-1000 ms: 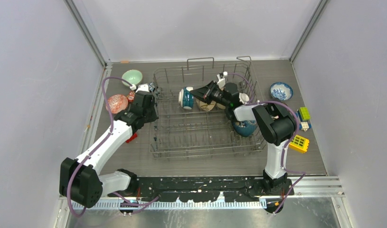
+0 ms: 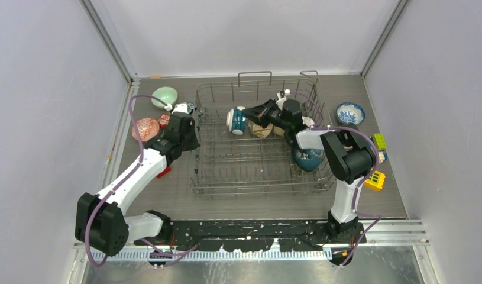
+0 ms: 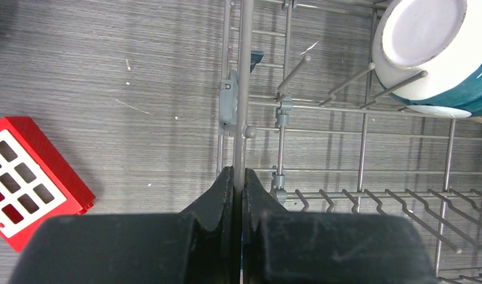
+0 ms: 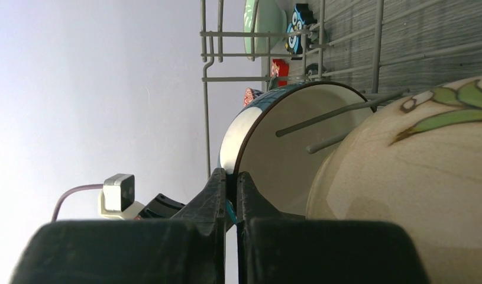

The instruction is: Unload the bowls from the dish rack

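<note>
In the wire dish rack (image 2: 244, 177), a teal-and-white bowl (image 2: 237, 122) stands on its side, its white base (image 3: 424, 26) facing left. My right gripper is shut on that bowl's dark rim. To the right of it in the rack sits a cream bowl with a leaf pattern (image 4: 416, 195); a dark blue bowl (image 2: 309, 160) lies near the rack's right side. My left gripper is shut on a metal bar of the rack's left side. Outside the rack are a pale green bowl (image 2: 165, 96), an orange-red patterned bowl (image 2: 144, 128) and a blue-and-white bowl (image 2: 349, 113).
A red block (image 3: 78, 183) lies left of the rack. To the right are a green block (image 2: 379, 141) and a yellow block (image 2: 375, 181). Rack prongs poke into the held bowl's opening. The front of the rack is empty.
The rack has shifted slightly to the right, together with its bowls. My right arm has moved the same way with the teal-and-white bowl; the left gripper has also edged right.
</note>
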